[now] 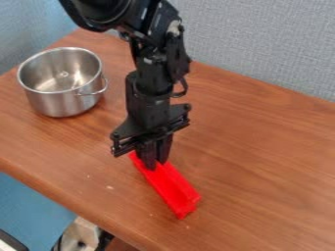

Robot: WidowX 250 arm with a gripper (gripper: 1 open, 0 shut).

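Note:
My black gripper (153, 157) points straight down at the middle of the view, its fingers closed on the upper end of a red elongated object (173, 191). The red piece lies at a slant on the wooden table, running toward the lower right. Whether it touches the table along its whole length is unclear.
A steel pot (62, 88) with side handles stands at the back left. The wooden table (262, 147) is clear on the right. Its left edge drops to a blue surface at the lower left, and a grey wall is behind.

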